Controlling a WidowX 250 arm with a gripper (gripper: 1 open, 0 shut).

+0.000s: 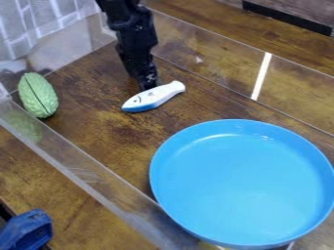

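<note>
My black gripper (141, 76) reaches down from the top to the wooden floor of the clear-walled area, just behind a white and blue fish-shaped toy (154, 96). Its fingertips are low and dark against the wood, apart from any clear hold on the toy; the detail of their spread is hard to see, but nothing shows held. The toy lies on its side on the wood, angled up to the right.
A green melon-like object (38, 94) lies at the left. A large blue plate (240, 183) fills the lower right. A blue object (23, 232) is at the lower left corner. Clear walls border the area; the right back is bare wood.
</note>
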